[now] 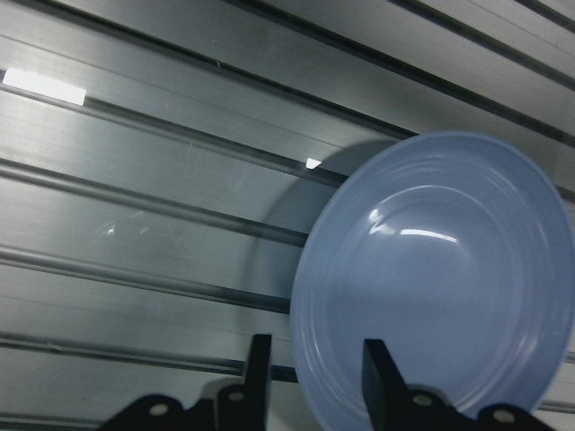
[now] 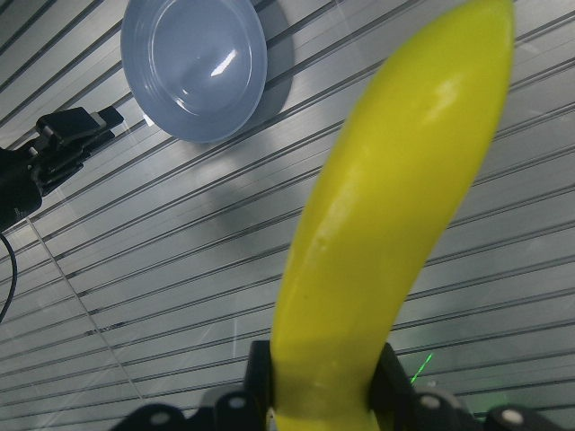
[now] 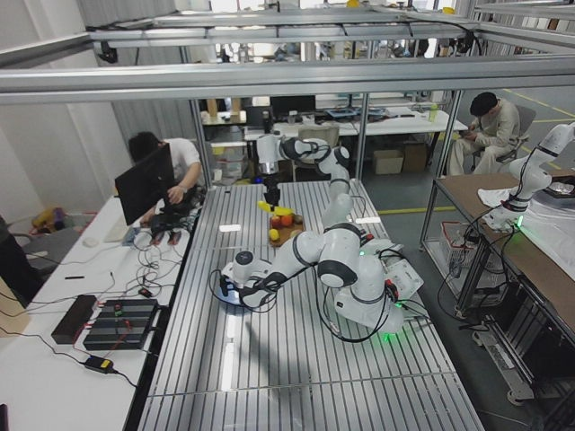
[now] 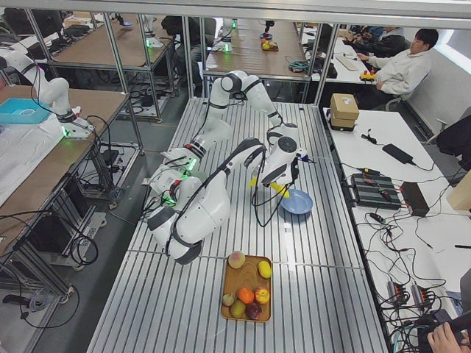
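A yellow banana (image 2: 386,215) is held upright in view of the right wrist camera, my right gripper shut on it; it also shows as a yellow shape (image 3: 268,207) in the camera left view. A blue plate (image 1: 431,287) lies on the slatted table, below my left gripper, whose fingers stand apart over the plate's rim with nothing visible between them. A wooden tray (image 4: 235,283) holds several fruits, including a peach, a lemon and an orange.
The aluminium slatted table (image 4: 154,309) has bare room around the tray and plate. Both arms arch over it. Side desks (image 3: 72,224) carry monitors, cables and power units, with a person beside one.
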